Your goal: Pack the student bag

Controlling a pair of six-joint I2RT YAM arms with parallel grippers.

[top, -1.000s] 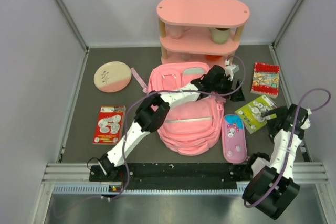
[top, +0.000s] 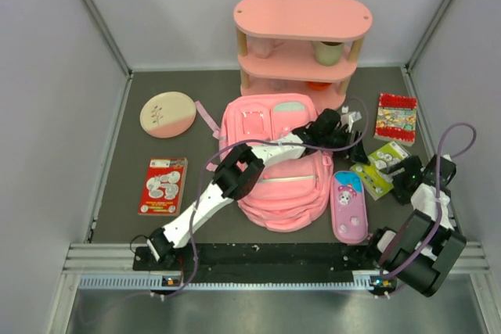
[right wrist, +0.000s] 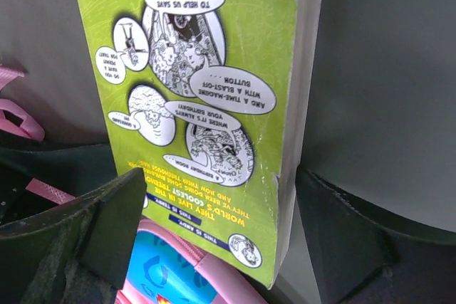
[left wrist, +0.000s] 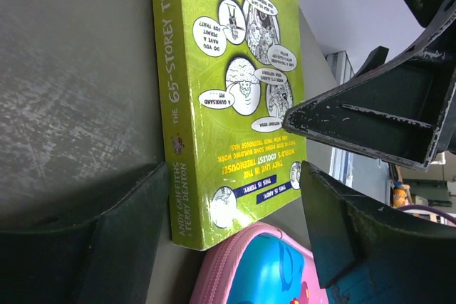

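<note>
A yellow-green book (top: 381, 168) lies flat on the table at the right, its spine showing in the left wrist view. My left gripper (top: 359, 151) is open at the book's left side; in the left wrist view the book (left wrist: 239, 90) extends between its spread fingers. From the right, my open right gripper (top: 405, 175) reaches over the book's edge. Its fingers (right wrist: 356, 247) are apart with the book (right wrist: 199, 105) between them in the right wrist view. The pink backpack (top: 278, 181) lies in the middle, partly under the left arm.
A pink pencil case (top: 349, 207) sits just in front of the book. Behind it lies a red-bordered book (top: 395, 119). A red book (top: 163, 186) and a round plate-like item (top: 167, 113) are at the left. A pink shelf (top: 303, 17) stands at the back.
The right arm has swung inward, bringing its gripper left onto the book's right edge. My left gripper has shifted slightly right and forward toward the book. The book appears unmoved.
</note>
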